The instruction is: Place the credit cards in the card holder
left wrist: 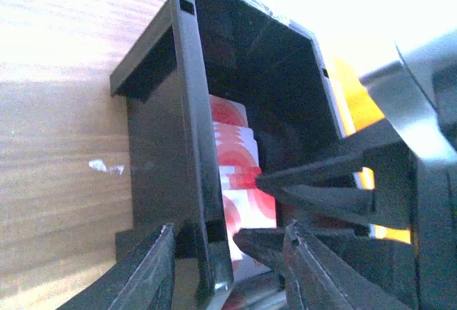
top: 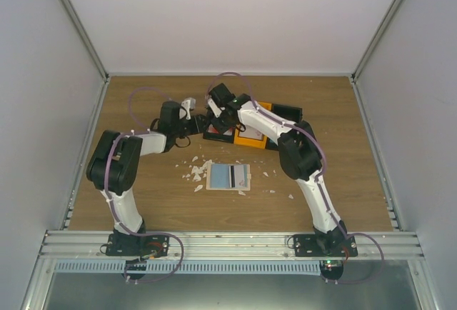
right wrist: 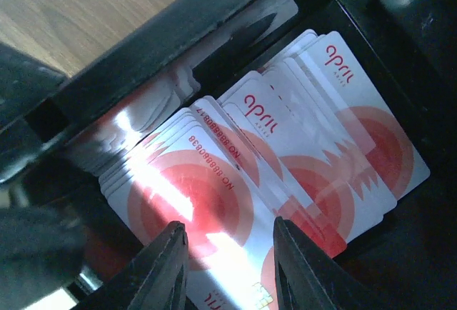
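Red-and-white cards lie in overlapping stacks in the black bin (left wrist: 189, 103); the same cards (left wrist: 243, 181) show past its wall in the left wrist view. Over them my right gripper is part open, with no card clearly between its fingers. In the left wrist view my left gripper is part open at the bin's near end; the bin's wall shows between its fingers, though whether they touch it I cannot tell. An open, flat blue-and-grey piece, seemingly the card holder (top: 220, 176), lies in front of the bins.
A yellow bin (top: 250, 141) adjoins the black one, with another black bin (top: 287, 113) at its right. White scraps (top: 198, 171) litter the table around the holder. Both grippers are crowded close together. The table's right side (top: 343, 174) is clear.
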